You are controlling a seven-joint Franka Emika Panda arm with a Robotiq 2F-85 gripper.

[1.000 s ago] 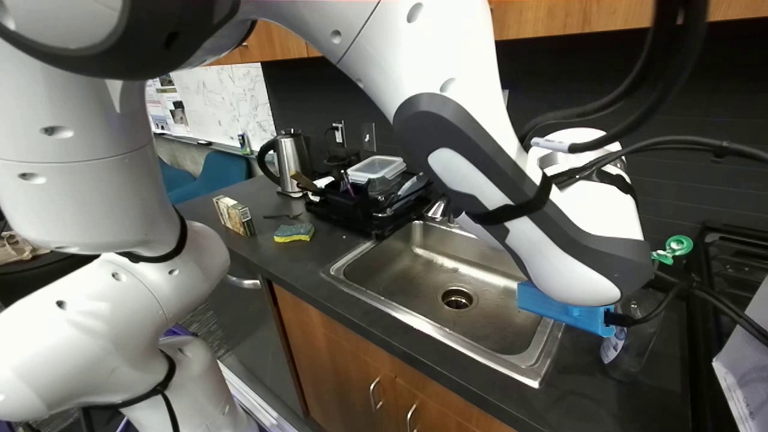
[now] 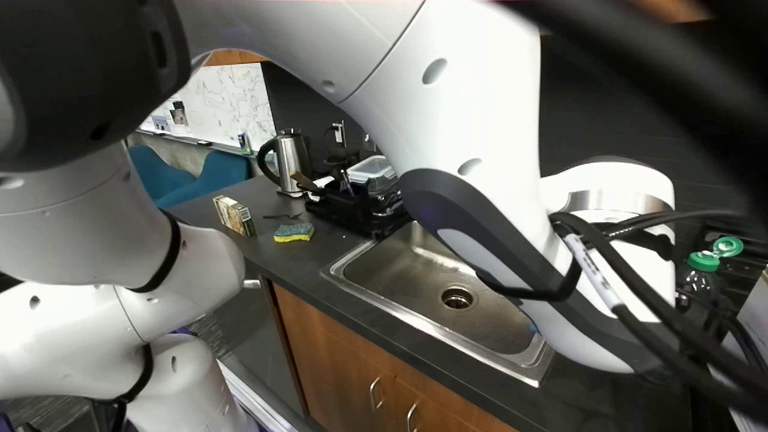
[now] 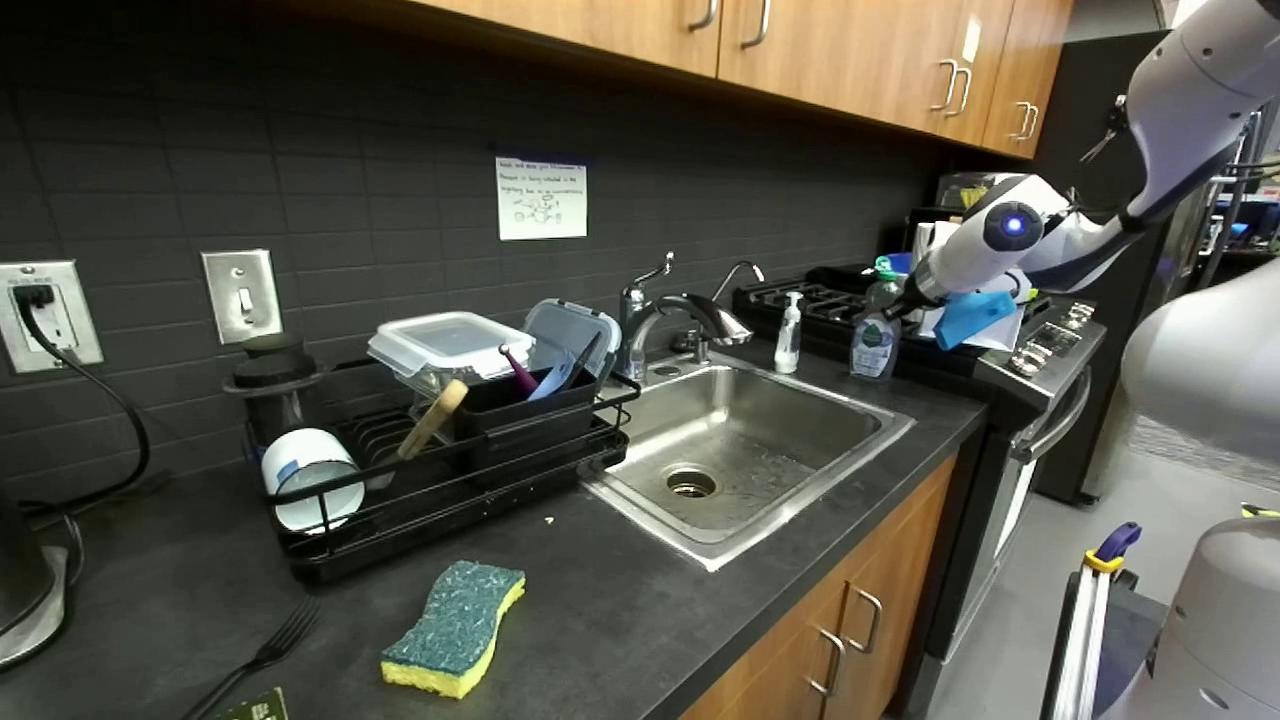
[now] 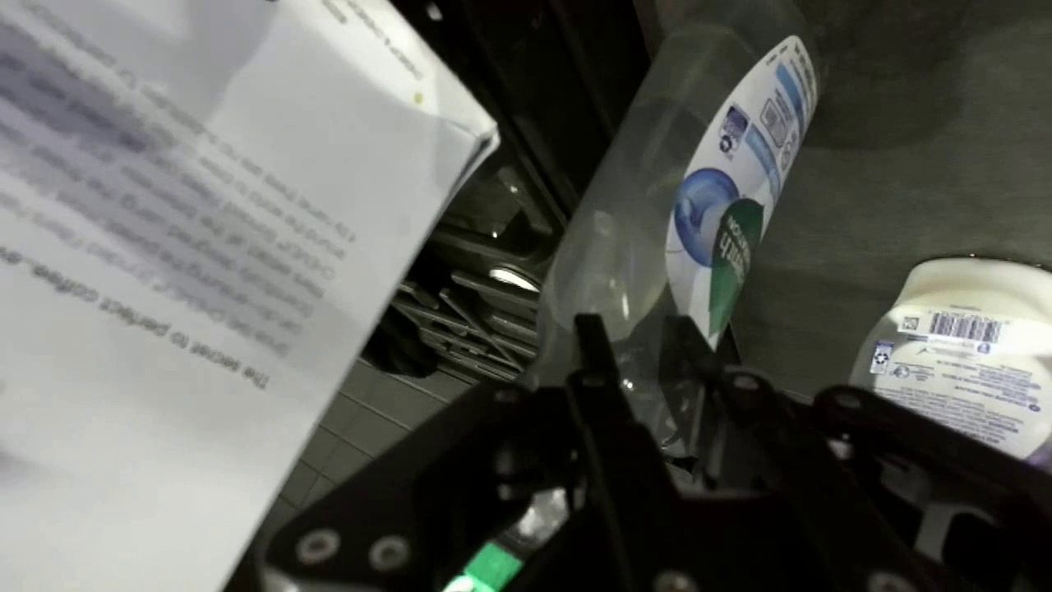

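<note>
A clear soap bottle [image 3: 876, 340] with a green cap [image 2: 704, 260] is at the counter's far corner, by the stove. In the wrist view, my gripper has its two dark fingertips some way apart, with the clear bottle [image 4: 631, 227] in and behind the gap. Whether the fingers press on the bottle cannot be made out. The second exterior view has the gripper [image 3: 912, 300] right beside the bottle's upper part; in the first, the arm hides it.
A white pump bottle [image 3: 787, 336] stands nearby, between sink [image 3: 720, 446] and stove [image 3: 828, 300]. Printed paper [image 4: 197, 247] lies to the left in the wrist view. A dish rack [image 3: 480, 480] and a sponge [image 3: 456, 624] are on the counter's other side.
In the first exterior view, my forearm has swung rightward and toward the camera. The green cap appears further right than before, and the bottle's lower part is now hidden behind the arm.
</note>
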